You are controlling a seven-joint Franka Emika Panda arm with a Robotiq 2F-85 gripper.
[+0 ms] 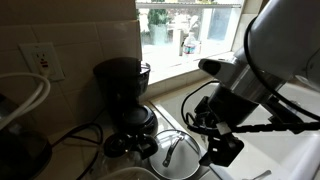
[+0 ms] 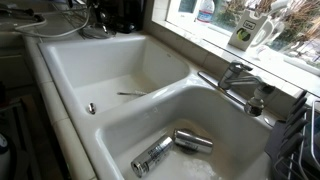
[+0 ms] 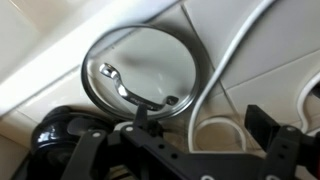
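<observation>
A round glass lid (image 3: 150,60) with a dark rim lies on the tiled counter, an elongated metal piece (image 3: 122,85), apparently its handle, across it. In exterior view 1 the same lid (image 1: 180,164) rests in front of the black coffee maker (image 1: 122,85). My gripper is open, with its two black fingers wide apart and nothing between them. From above, the lid sits toward the left finger, and a white cable runs through the gap. Exterior view 1 places the gripper (image 1: 220,150) just right of the lid, by the sink.
A double sink (image 2: 95,115) holds two cans (image 2: 152,155) in its near basin and a thin utensil (image 2: 130,93) in the other. The faucet (image 2: 238,75) and a dish rack (image 2: 302,140) stand at its right. A black rounded object (image 3: 68,125) lies left of the gripper.
</observation>
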